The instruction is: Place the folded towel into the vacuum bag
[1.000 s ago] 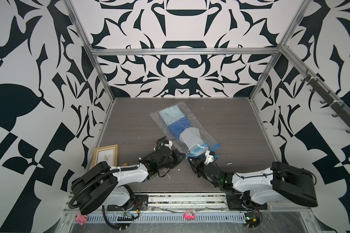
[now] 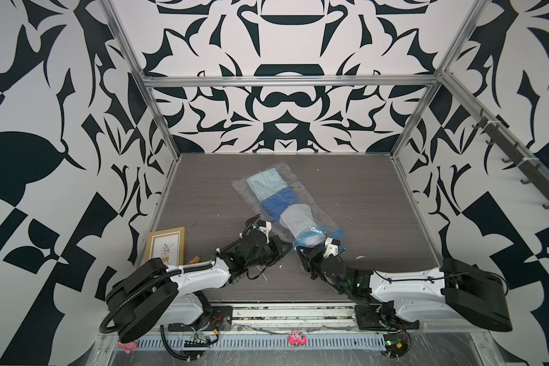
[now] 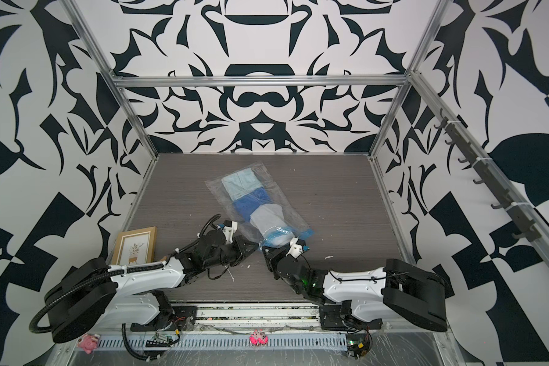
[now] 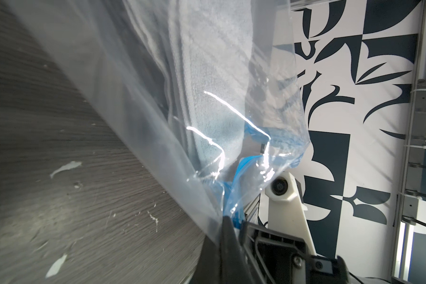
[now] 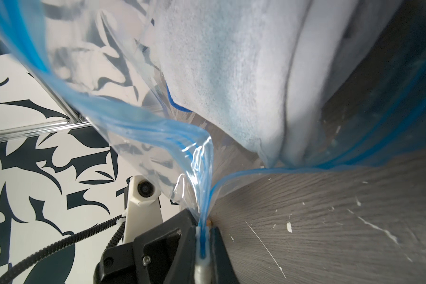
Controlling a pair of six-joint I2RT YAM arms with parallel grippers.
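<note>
The clear vacuum bag (image 2: 317,214) lies slanted across the table's middle, its blue zip edge (image 5: 146,127) toward me. Through the film show a light blue folded towel (image 2: 267,183) at the far end, a dark blue one (image 2: 280,203) in the middle and a whitish one (image 2: 297,217) near the mouth. My left gripper is shut on a thin fold of the bag at the mouth's left side. A bunched part of the blue zip edge runs between the fingers of my right gripper, also shut. In the right wrist view the mouth gapes beside the whitish towel.
A wooden picture frame (image 2: 166,245) lies on the table at the left, close to my left arm. Free table (image 2: 372,201) stretches to the right of the bag and behind it. Small white scraps dot the surface.
The bag has shifted very slightly to the left. My right arm's elbow has swung outward to the right, its gripper nudging right; the left elbow has moved a little left. Both grips look unchanged.
</note>
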